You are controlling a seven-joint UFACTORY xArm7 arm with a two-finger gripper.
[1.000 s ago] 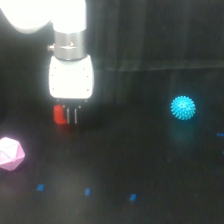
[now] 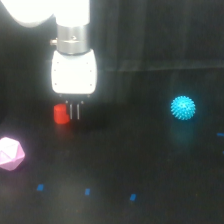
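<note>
My gripper (image 2: 73,111) hangs from the white arm at the upper left, pointing down. Its two thin fingers stand apart with a dark gap between them, so it looks open. Just left of the fingers is a small red object (image 2: 60,114), like a short cylinder or block, on the dark surface. The left finger overlaps its right edge in this view; whether they touch, I cannot tell.
A pink faceted ball (image 2: 10,153) lies at the left edge. Over on the right sits a spiky light-blue ball (image 2: 183,108). Small blue marks (image 2: 87,191) dot the front. The middle of the dark surface is clear.
My gripper has shifted slightly up and to the right, and its fingers appear a little wider apart. More of the red object shows now. Both balls stay where they were.
</note>
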